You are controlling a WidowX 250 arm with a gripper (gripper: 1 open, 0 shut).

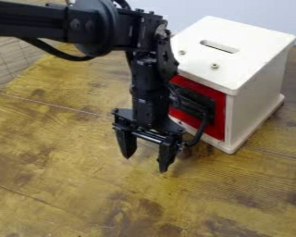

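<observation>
My black gripper (147, 158) hangs pointing down just above the wooden table, in front of a white box (254, 97) with a slot and two small knobs or screws on its top. Its two fingers are apart, with nothing visible between them. The box's front has a red panel (214, 126), partly hidden behind my arm and cable.
The wooden table (77, 176) is bare to the left and in the foreground. A white surface stands behind the box at the back right, and a tiled or gridded area shows beyond the table at the top left.
</observation>
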